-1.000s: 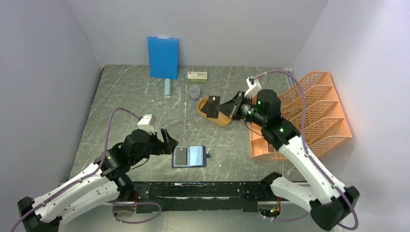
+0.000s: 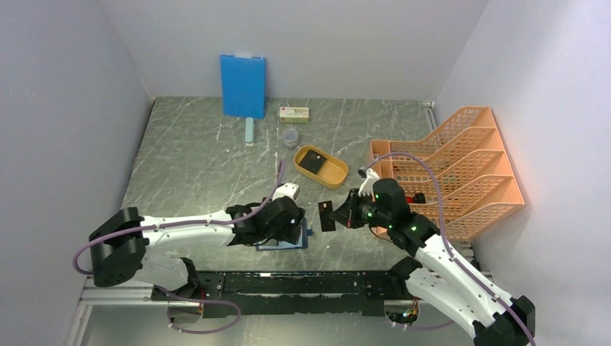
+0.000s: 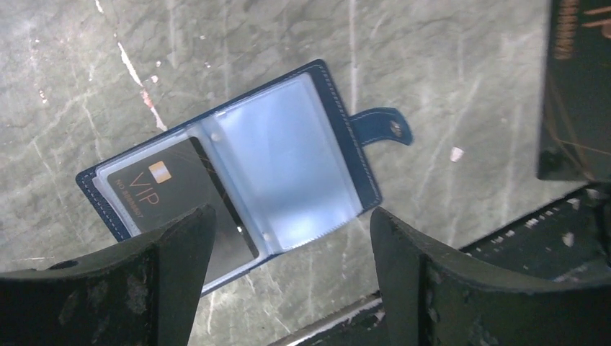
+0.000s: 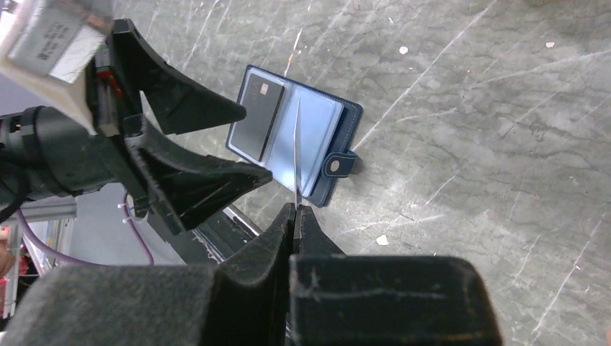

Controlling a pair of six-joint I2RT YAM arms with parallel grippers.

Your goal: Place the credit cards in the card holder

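Note:
The blue card holder (image 3: 295,158) lies spread flat on the table, its strap (image 3: 382,125) sticking out to one side. A black VIP card (image 3: 180,191) sits in one of its pockets; the other pocket is empty. Above the holder stands my left gripper, part open with nothing between its fingers. A second black card (image 2: 326,216) is gripped at its edge by my right gripper (image 2: 351,208), right of the holder and apart from it. Seen edge-on in the right wrist view, that card (image 4: 296,148) rises from the shut fingertips.
Behind the holder is a yellow tray (image 2: 333,172) with a black card (image 2: 312,161) in it. An orange rack (image 2: 468,173) flanks the right arm. A clear cup (image 2: 290,138), a small box (image 2: 294,115) and a blue folder (image 2: 243,83) stand farther back.
My left gripper has moved right until it is over the holder. The right gripper has carried its card from above the yellow tray toward the front, beside the holder.

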